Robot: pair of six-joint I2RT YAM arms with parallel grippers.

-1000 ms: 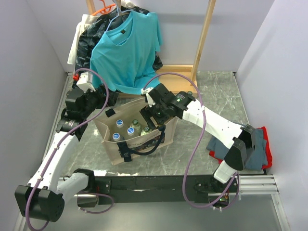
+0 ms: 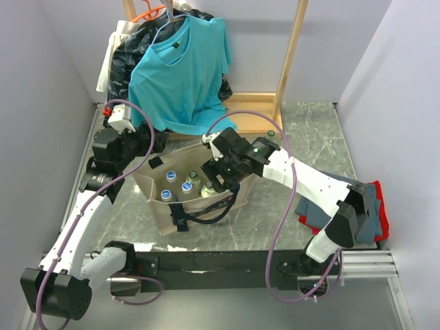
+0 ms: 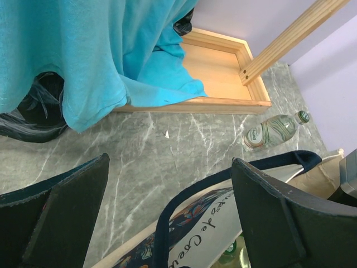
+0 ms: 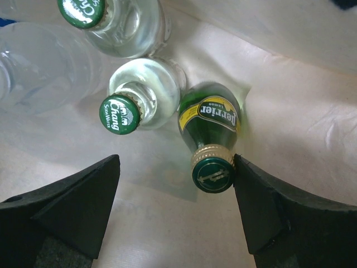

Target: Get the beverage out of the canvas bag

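The canvas bag (image 2: 161, 199) stands on the marble floor, holding several bottles with blue or green caps. My right gripper (image 2: 213, 177) is down at the bag's right part. In the right wrist view, a green Perrier bottle (image 4: 209, 120) stands between its part-open fingers, its cap by the right finger, beside Chang bottles (image 4: 148, 95). My left gripper (image 2: 155, 141) is raised at the bag's back left; in the left wrist view it is open, with nothing between its fingers.
A wooden rack (image 2: 251, 124) with a turquoise shirt (image 2: 179, 75) and black bags stands behind. Another bottle (image 3: 270, 132) stands outside the bag at back right. Folded cloths (image 2: 316, 210) lie on the right.
My right gripper and arm have shifted slightly downward and toward the front of the top view. The left arm has stayed still.
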